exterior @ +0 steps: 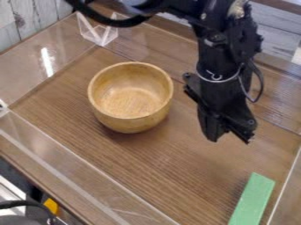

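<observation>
The black gripper (214,132) hangs over the wooden table (159,176), right of a wooden bowl (127,83). It points down, and its fingertips appear shut, with nothing visible between them. A green rectangular object (252,202) lies at the lower right, below and apart from the gripper.
A clear plastic piece (98,28) stands at the upper left by the wall. Clear panels and edges border the table at left and right. A yellow object (51,205) and cables sit off the lower left edge. The middle foreground is bare.
</observation>
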